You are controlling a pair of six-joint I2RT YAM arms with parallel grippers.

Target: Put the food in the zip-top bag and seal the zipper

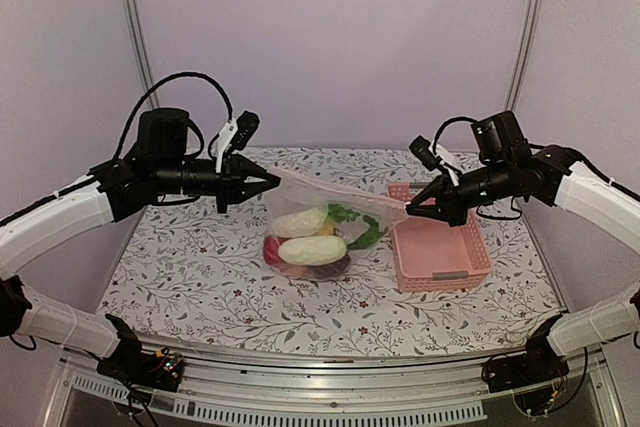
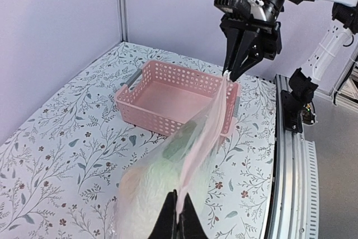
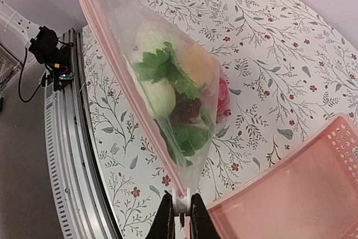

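The clear zip top bag (image 1: 292, 209) hangs stretched between my two grippers, with pale oblong food (image 1: 312, 250), leafy greens (image 3: 159, 62) and a red piece (image 3: 222, 98) inside. Its pinkish zipper strip (image 2: 202, 146) runs taut from one gripper to the other, and its lips look close together. My left gripper is shut on the strip's left corner. At the right end, my right gripper is shut on the white zipper slider (image 3: 181, 201). The bag's lower part sits low over the table, in front of and between the arms.
A pink basket (image 1: 440, 275), empty, stands on the right of the flower-patterned table, just under my right gripper. Bare cloth (image 1: 190, 267) lies to the left and in front. A metal rail (image 1: 320, 372) edges the front.
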